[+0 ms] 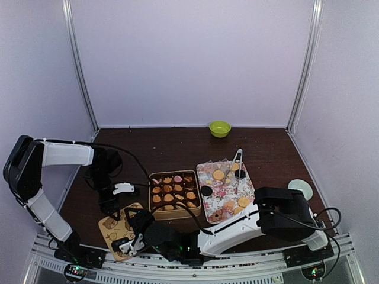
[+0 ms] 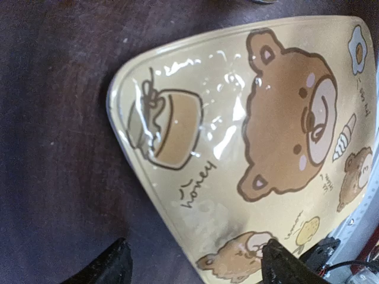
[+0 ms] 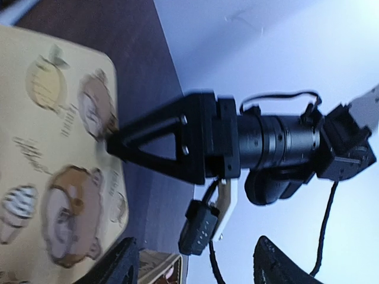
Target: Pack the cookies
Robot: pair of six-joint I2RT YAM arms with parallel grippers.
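A cream lid with printed bears (image 1: 110,238) lies on the table at the front left, and fills much of the left wrist view (image 2: 222,177). My left gripper is open above the lid's edge, its two fingers apart. In the right wrist view the left gripper's tips (image 3: 112,145) overlap the lid's edge; whether they touch it I cannot tell. My right gripper stands open with nothing between its fingers, over the lid's right side. A square tin (image 1: 174,215) holds several cookies in brown compartments, uncovered.
Right of the tin, a floral tray (image 1: 208,171) carries several round cookies and tongs (image 1: 237,157). A green bowl (image 1: 219,128) stands at the back, a pale bowl (image 1: 301,188) at the right. Free table lies behind the tin.
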